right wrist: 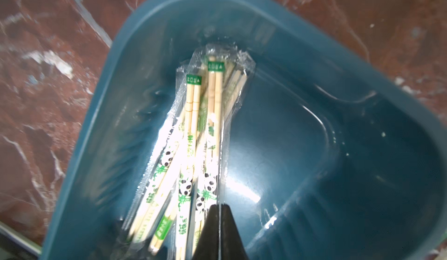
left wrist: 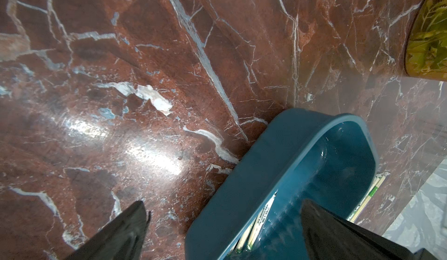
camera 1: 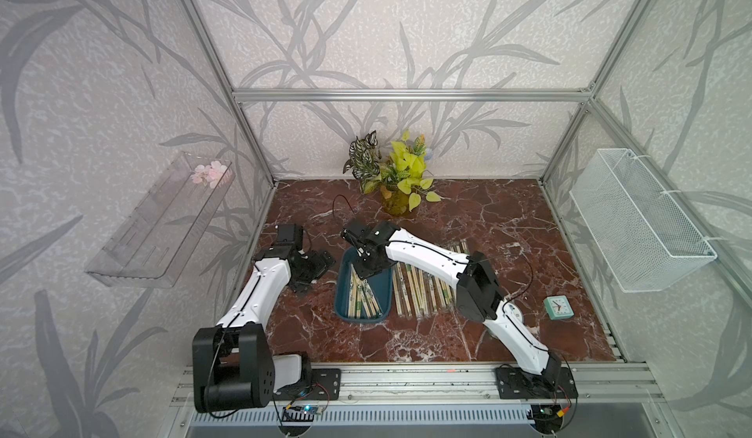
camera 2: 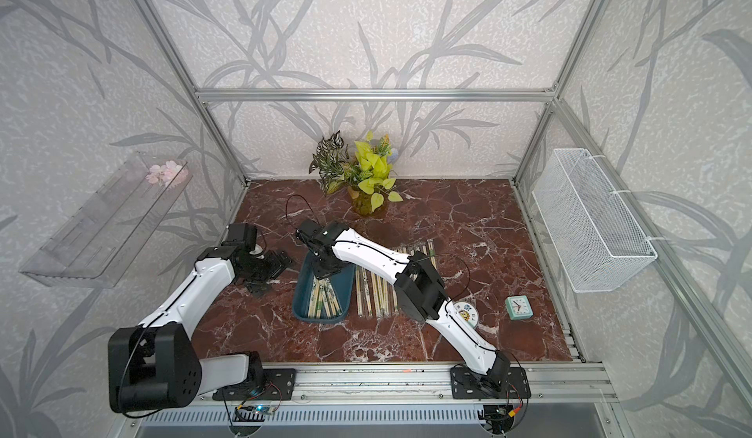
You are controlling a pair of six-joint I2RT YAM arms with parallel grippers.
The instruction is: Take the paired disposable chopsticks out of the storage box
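The blue storage box (camera 1: 366, 315) holds several wrapped pairs of disposable chopsticks (right wrist: 190, 134) with panda prints, lying lengthwise along one side. My right gripper is shut, hanging over the box with its tips above the lower ends of those pairs, nothing visible between its fingers. My left gripper is open to the left of the box, near its wall, with nothing held. In both top views the right arm hides the back part of the box.
More chopstick pairs (camera 1: 415, 293) lie in a row right of the box. A potted plant (camera 1: 395, 171) stands behind, a small clock (camera 1: 558, 306) at right. A clear tray (camera 1: 156, 226) and mesh basket (camera 1: 638, 218) hang on the walls. Table space is clear left of the box.
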